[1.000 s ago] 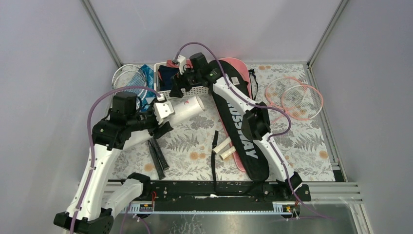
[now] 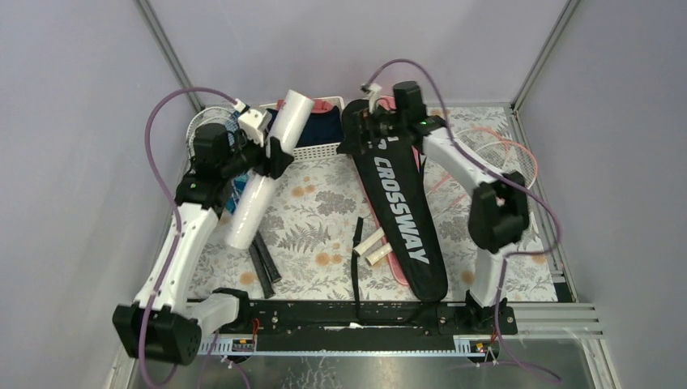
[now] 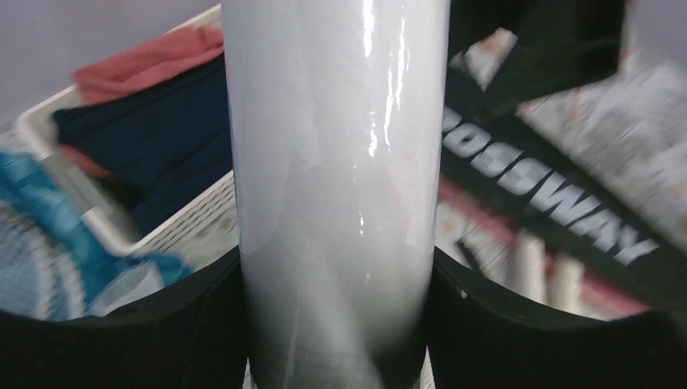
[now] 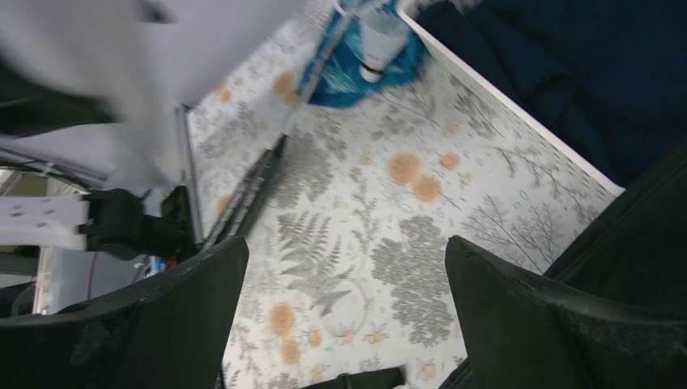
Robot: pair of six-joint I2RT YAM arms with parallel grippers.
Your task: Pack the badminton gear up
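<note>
My left gripper (image 2: pixel 268 160) grips a long white tube (image 3: pixel 337 146), raised at a slant over the left of the mat. My right gripper (image 2: pixel 361 130) is open, empty, above the upper end of the black CROSSWAY bag (image 2: pixel 398 215), right of the white basket (image 2: pixel 322 152), which holds dark blue and red cloth (image 3: pixel 142 134). Rackets with pink frames (image 2: pixel 518 170) lie at the right. Another racket (image 2: pixel 202 121) and blue bag are at back left, partly hidden.
Two dark bars (image 2: pixel 263 267) lie at front left. Two short cream cylinders (image 2: pixel 369 241) and a black strap (image 2: pixel 356 259) lie beside the bag. The central mat (image 2: pixel 312 211) is largely clear.
My left gripper has swung the tube up toward the back, more upright in the top view. My right gripper has moved right, from over the basket to over the bag.
</note>
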